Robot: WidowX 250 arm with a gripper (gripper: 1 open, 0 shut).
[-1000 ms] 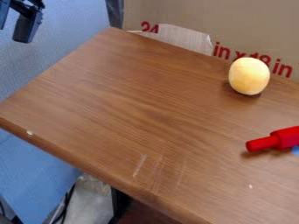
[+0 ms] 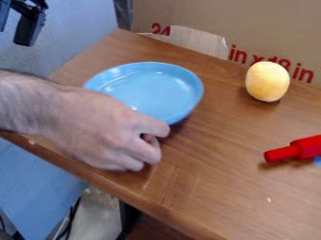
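Note:
A human hand (image 2: 107,136) reaches in from the left to a light blue plate (image 2: 145,86), which rests on the left part of the wooden table. Toward the back right stands a round pale yellow-orange object (image 2: 267,82). A red cylindrical object (image 2: 295,150) lies at the right edge of the view. My dark gripper (image 2: 28,21) hangs at the top left, above and away from the plate; whether its fingers are open or shut is unclear.
A cardboard panel (image 2: 213,23) borders the back of the table. The table's front-left edge runs diagonally, with floor and some clutter below it. The middle and front right of the tabletop are clear.
The hand brought the blue plate in from the left and it now sits on the table. The gripper and the other objects look unmoved.

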